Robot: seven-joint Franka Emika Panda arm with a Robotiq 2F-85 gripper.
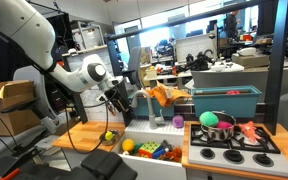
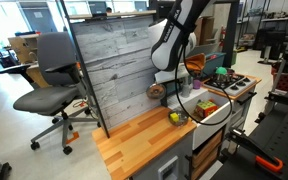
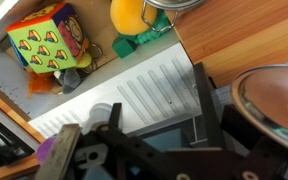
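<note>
My gripper is open in the wrist view, its dark fingers spread above a pale slatted strip. Close beside the right finger is a reddish-brown round dish (image 3: 282, 98), cut off by the frame's edge. In exterior view 2 a brown round dish (image 2: 154, 90) shows by the gripper, near the wall; whether the two touch is unclear. A metal bowl (image 1: 109, 137) with yellow contents rests on the left wooden counter. Colourful toys (image 1: 164, 152) fill a sink basin, among them a patterned cube (image 3: 49, 40).
A stove (image 1: 234, 150) and a pot (image 1: 216, 130) holding pink and green items stand on the right. Behind them is a teal bin (image 1: 224, 105). An orange cloth (image 1: 164, 95) hangs near the middle. The left wooden counter (image 1: 79, 135) has clear space.
</note>
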